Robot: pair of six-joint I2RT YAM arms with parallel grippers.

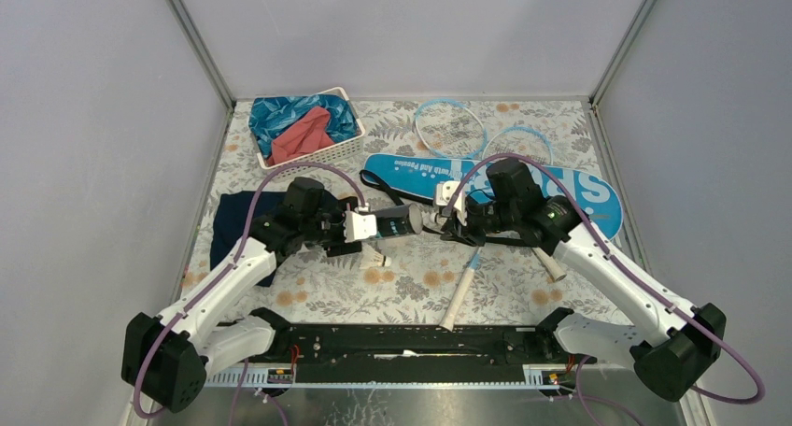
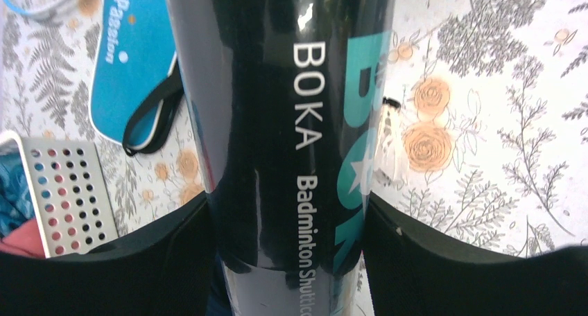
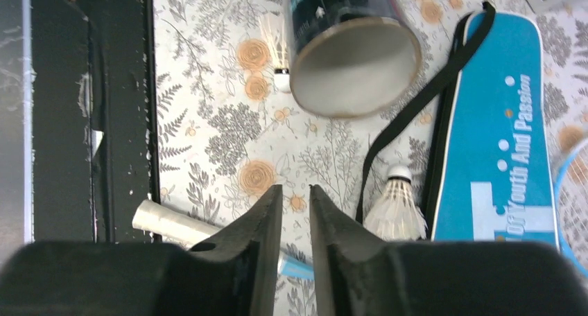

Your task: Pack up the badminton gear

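My left gripper [image 1: 355,225] is shut on a black BOKA shuttlecock tube [image 2: 284,115], held above the floral mat. My right gripper is just right of the tube's open end [image 3: 353,70], apart from it, slightly open with nothing between its fingers. A shuttlecock [image 3: 396,205] lies beside a black strap and the blue racket bag [image 3: 499,129]; another [image 3: 281,77] lies under the tube. Two rackets [image 1: 448,104] lie behind the bag, and handles [image 1: 458,300] show at the front.
A white basket [image 1: 318,160] with blue plastic and red cloth stands at the back left. A dark cloth [image 1: 229,225] lies beneath the left arm. The front right of the mat [image 1: 588,276] is mostly clear.
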